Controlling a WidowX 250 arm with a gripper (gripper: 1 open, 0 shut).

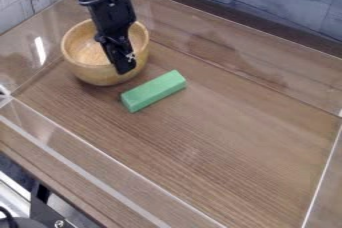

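A round wooden bowl (96,68) sits at the left of the table. My gripper (123,54) is over the bowl, its dark fingers reaching down inside it toward the right part; whether anything is between them is too small to tell. A green block (152,91) lies on the table just to the right and front of the bowl, apart from the gripper.
The wooden table (234,142) is clear across the right and front. Its raised back edge runs along the top right, and a dark cable lies at the lower left corner.
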